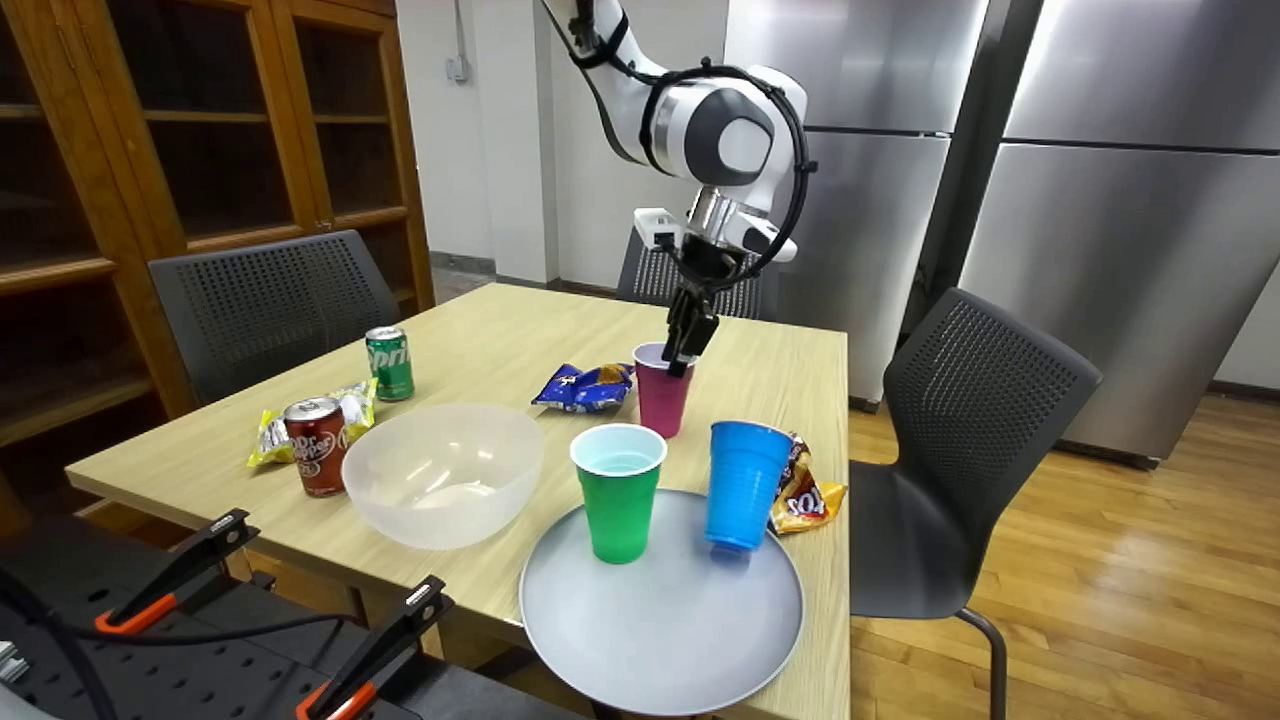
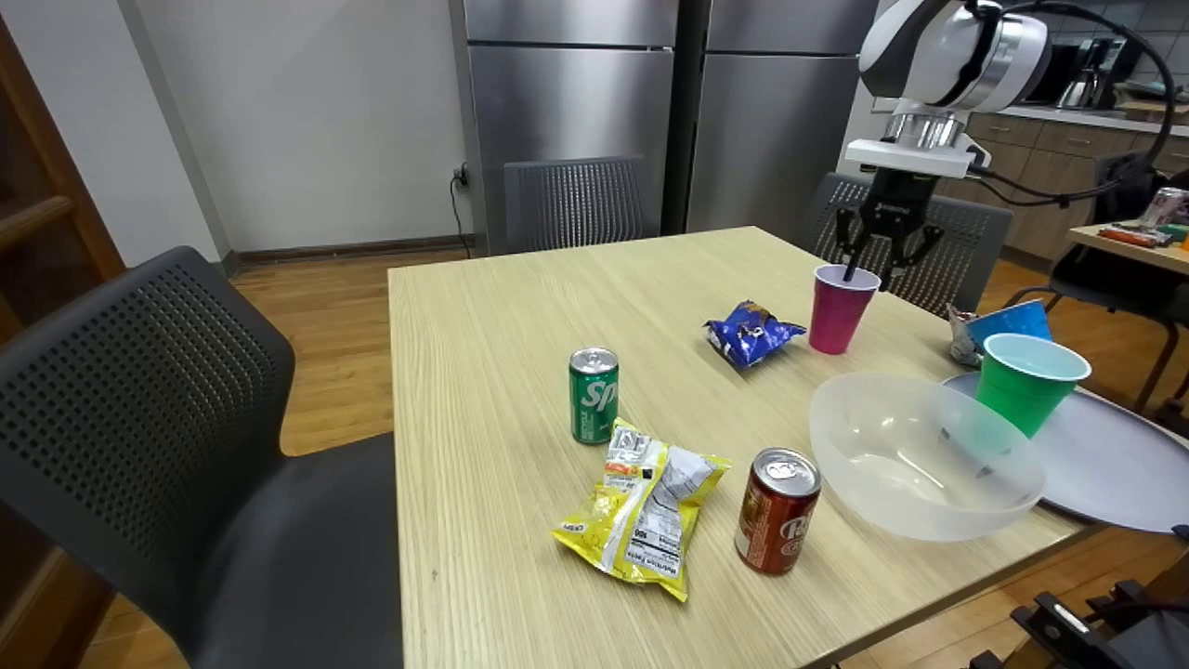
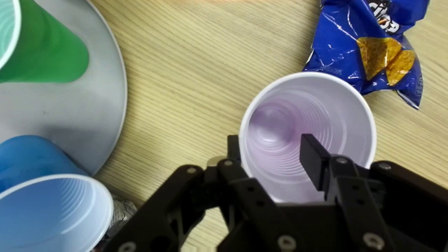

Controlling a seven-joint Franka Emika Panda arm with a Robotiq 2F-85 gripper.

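A magenta cup with a pale inside stands on the table between the blue chip bag and the plate. My gripper is over its rim, pointing down and part open. In the wrist view, one of its fingers reaches into the cup while the other lies just outside the rim, so the cup's wall runs between them with a gap on the inner side. A green cup stands upright on the grey plate. Beside it on the plate, a blue cup leans.
A blue chip bag lies close to the magenta cup. A translucent bowl, a red-brown can, a green can and a yellow bag occupy other spots. An orange bag is behind the blue cup. The table's far side is clear.
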